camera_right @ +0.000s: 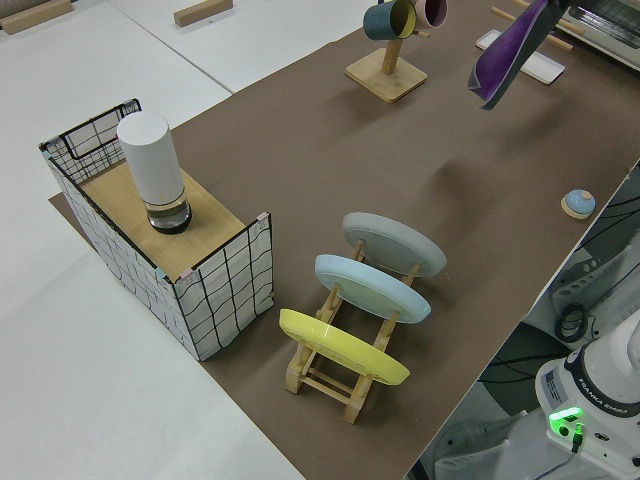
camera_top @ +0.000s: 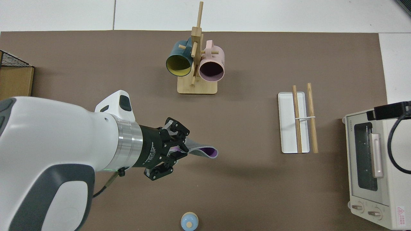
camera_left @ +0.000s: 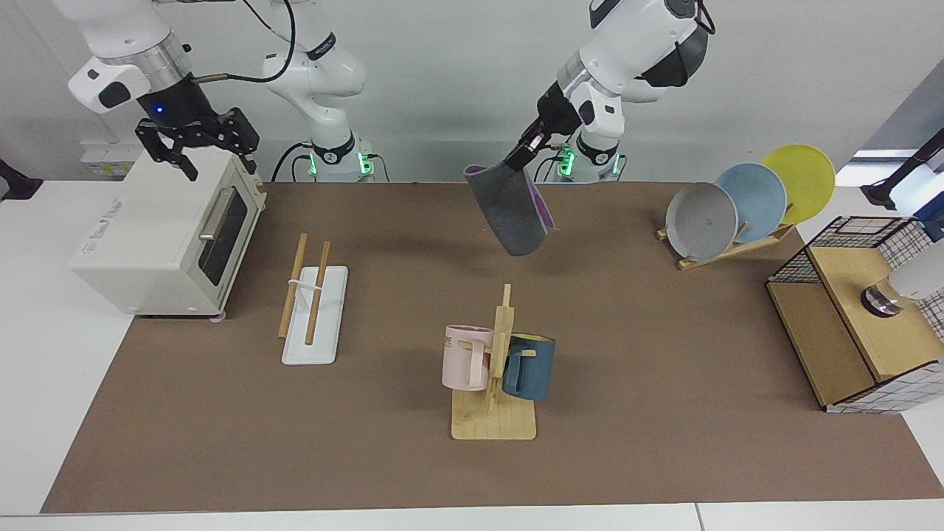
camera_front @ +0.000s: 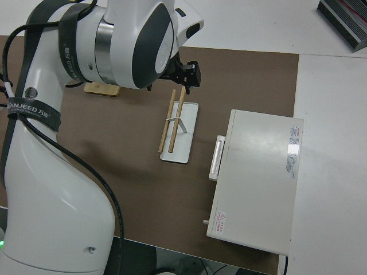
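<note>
My left gripper (camera_top: 179, 148) is shut on a grey cloth with a purple lining (camera_left: 509, 209), which hangs in the air above the middle of the mat's front part, short of the mug tree (camera_top: 196, 86) in the top view. My right gripper (camera_left: 199, 146) is above the white toaster oven (camera_top: 368, 161); whether it is open or shut is unclear. A blue mug (camera_top: 179, 57) and a pink mug (camera_top: 212, 61) hang on the tree.
A white tray with wooden sticks (camera_top: 287, 119) lies beside the oven. A plate rack with grey, blue and yellow plates (camera_left: 745, 212) and a wire-sided shelf (camera_left: 818, 332) stand at one side. A small blue object (camera_top: 189, 222) lies near the mat's edge. The middle is clear.
</note>
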